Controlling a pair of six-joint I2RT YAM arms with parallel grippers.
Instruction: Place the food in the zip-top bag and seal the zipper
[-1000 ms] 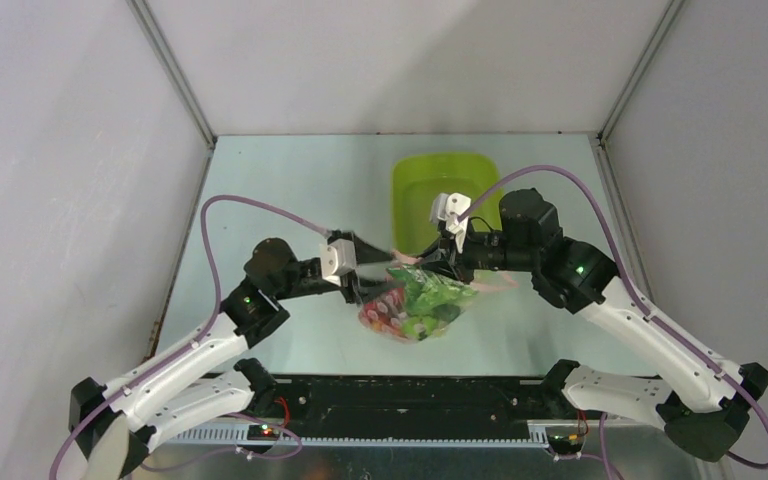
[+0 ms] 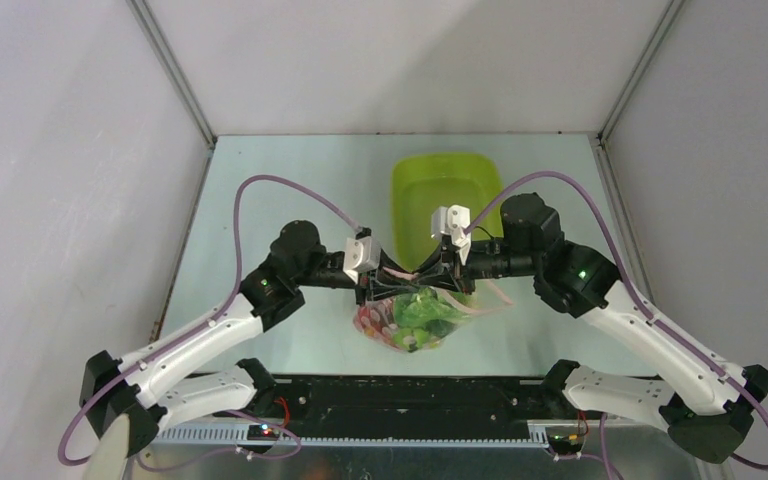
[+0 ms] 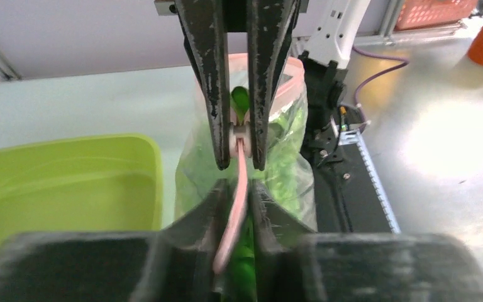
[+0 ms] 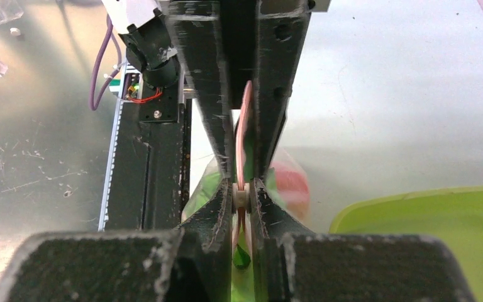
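The zip top bag [image 2: 410, 322], holding red, orange and green food, sits on the table below both grippers. My right gripper is shut on the bag's pink zipper strip [image 4: 243, 145], which runs between the two grippers. My left gripper is beside it at the zipper, its fingers blurred and partly closed around the strip in the left wrist view; whether it grips the strip is unclear. In the top view the two grippers meet over the bag's top.
A green bin [image 2: 445, 175] stands behind the bag, close to the grippers. The table [image 2: 280, 180] is clear at left. The table's front edge lies just in front of the bag.
My left gripper has moved right and up to meet the right gripper at the zipper, and its fingers have drawn closer together. The right arm has barely moved.
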